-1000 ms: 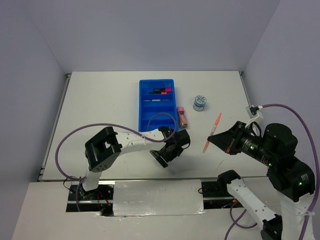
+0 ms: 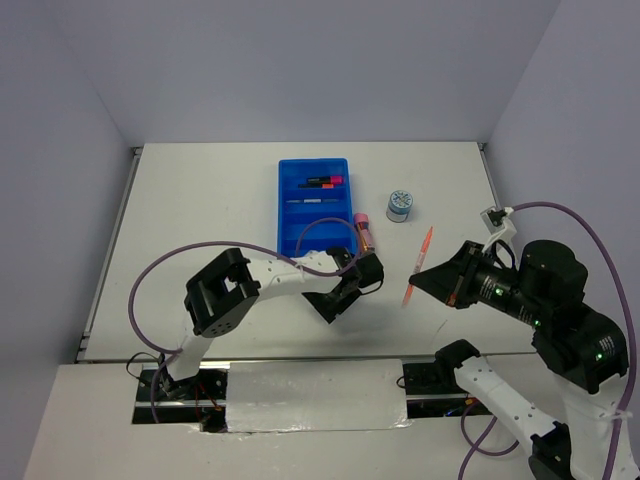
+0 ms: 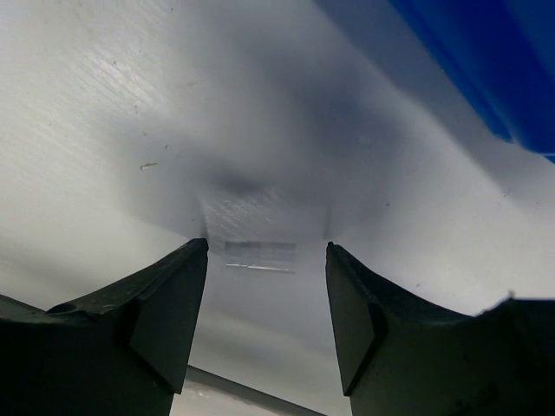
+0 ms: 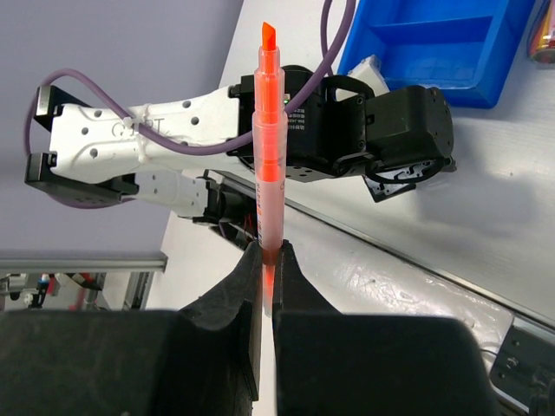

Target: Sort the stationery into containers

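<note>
An orange pen with a clear body (image 4: 270, 156) stands upright in the right wrist view, my right gripper shut on its lower part. From above, the same pen (image 2: 424, 250) leans over the table to the right of the blue tray. The blue tray (image 2: 283, 205) has compartments; dark, pink-ended and orange-ended pens (image 2: 322, 182) and a thin pen (image 2: 313, 201) lie in it. Its front end is partly hidden by the left arm. My left gripper is open above the table in front of the tray (image 3: 494, 61), nothing held between its fingers.
A pink-capped tube (image 2: 363, 232) lies along the tray's right side. Behind it to the right is a small blue-and-white tin (image 2: 399, 206). A faint rectangular patch (image 3: 260, 256) shows between the left fingers; what it is, I cannot tell. The table's left side is clear.
The left arm has shifted slightly to the right. My right gripper, with the orange pen, has drifted a little leftward.
</note>
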